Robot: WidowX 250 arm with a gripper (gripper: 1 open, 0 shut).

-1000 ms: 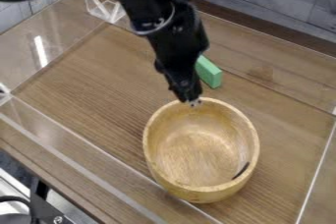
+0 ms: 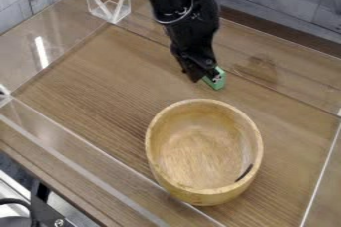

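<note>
My black gripper (image 2: 204,75) reaches down from the top centre over the wooden table, its tip at a small green block (image 2: 216,80) that sits behind the bowl, partly hidden by the gripper. The gripper looks shut; whether anything is between its fingers cannot be made out at this size. A large empty wooden bowl (image 2: 202,153) stands in the lower middle.
The tabletop (image 2: 94,97) is clear to the left and right. A clear plastic V-shaped object (image 2: 110,2) is at the back left. A wooden wall runs along the back right, and cables lie at the lower left.
The gripper has moved back from above the bowl toward the green block and is farther from the camera. The bowl and block look to be in the same places.
</note>
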